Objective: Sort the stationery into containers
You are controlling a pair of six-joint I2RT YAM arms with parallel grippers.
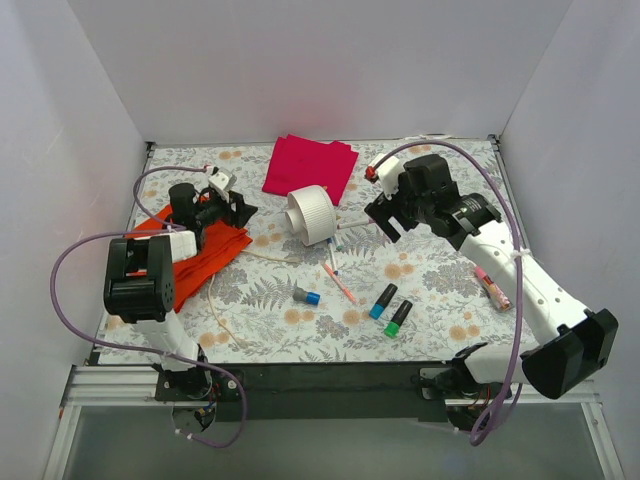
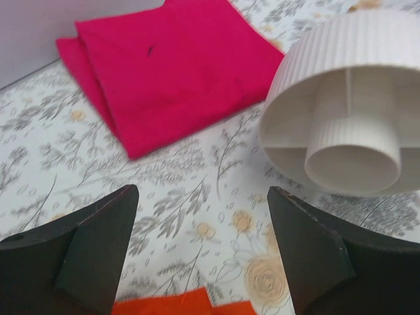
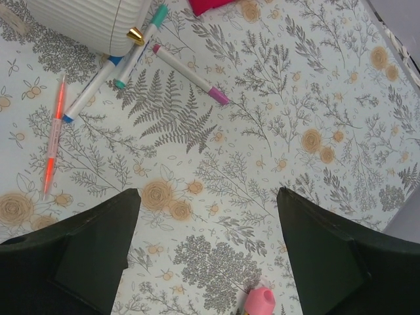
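A white ribbed holder (image 1: 317,214) lies on its side mid-table, its open end toward my left gripper. That gripper stands open above the cloth's edge, nothing between its fingers. Open as well, my right gripper hovers over bare tablecloth, right of the pens. Near the holder lie a purple-tipped pen (image 3: 190,74), a blue-capped pen (image 3: 90,90), a teal-capped pen (image 3: 142,47) and an orange pen (image 3: 54,138). Closer to the front are a blue-capped marker (image 1: 383,301), a green-capped marker (image 1: 398,318) and a grey-and-blue item (image 1: 306,296).
Folded red cloth (image 1: 310,165) lies at the back and orange cloth (image 1: 205,255) at the left, under my left arm. Thin tan sticks (image 1: 226,318) rest front left. A pink-capped item (image 1: 491,287) lies at the right, beside my right arm. The front middle is largely clear.
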